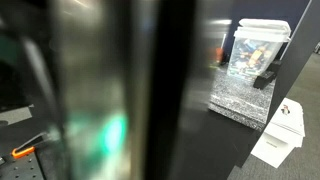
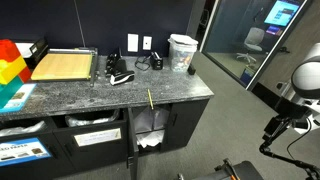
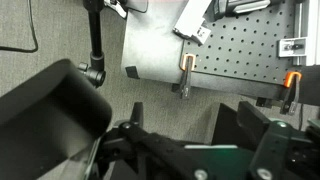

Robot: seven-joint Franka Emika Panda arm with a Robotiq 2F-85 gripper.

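In the wrist view my gripper stands open, its dark fingers (image 3: 137, 112) apart, with nothing between them. Beyond it lie a perforated metal plate (image 3: 255, 55) and two orange-trimmed clamp-like pieces, the nearer one (image 3: 187, 72) close to the plate's edge. In exterior view 2 the white arm (image 2: 300, 78) is at the far right, away from the counter (image 2: 110, 93); its gripper cannot be made out clearly there. A lidded clear tub (image 2: 182, 52) stands on the counter's right part.
A wooden board (image 2: 63, 65), black items (image 2: 118, 68) and colourful blocks (image 2: 12, 65) occupy the counter. Below, drawers (image 2: 97, 137) stand partly open, and a thin yellow stick (image 2: 151, 99) shows at the front. A blurred object (image 1: 110, 90) blocks much of exterior view 1.
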